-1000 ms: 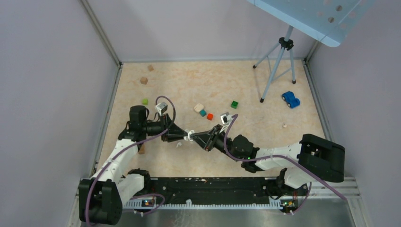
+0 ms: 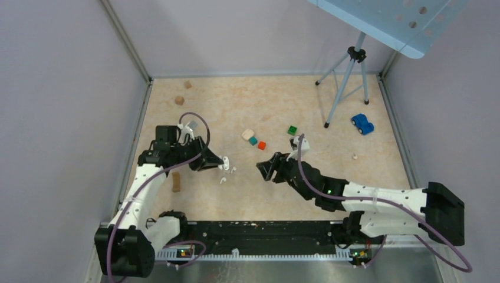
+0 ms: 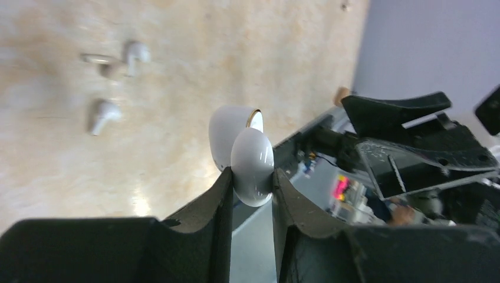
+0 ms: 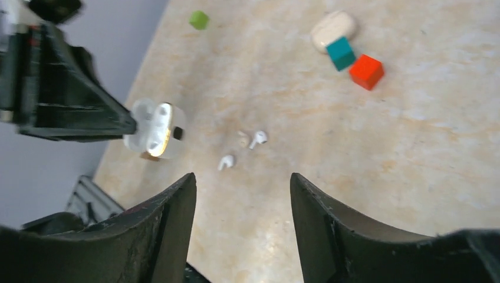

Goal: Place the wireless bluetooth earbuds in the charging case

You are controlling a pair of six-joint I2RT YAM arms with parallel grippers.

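My left gripper is shut on the white charging case [image 3: 252,159], held above the table with its lid open. In the right wrist view the case [image 4: 166,131] shows a gold rim, and whether anything sits inside cannot be made out. On the table below lie two white earbuds, one earbud [image 3: 137,54] close to a small pale piece [image 3: 99,59] and the other earbud [image 3: 106,112] apart from them. To the case's right, my right gripper stands open with nothing between its fingers; the earbuds [image 4: 226,161] appear beyond it.
Behind the grippers are a cream object [image 2: 247,134], a teal cube [image 2: 253,141], a red cube [image 2: 262,145] and a green block [image 2: 292,130]. A wooden block [image 2: 176,181] lies by the left arm. At the back right are a tripod [image 2: 346,82] and a blue toy car [image 2: 362,124].
My right gripper has opened and drawn away to the right from the case, which its fingers were touching. The left gripper has shifted left with the case, uncovering small white pieces on the table.
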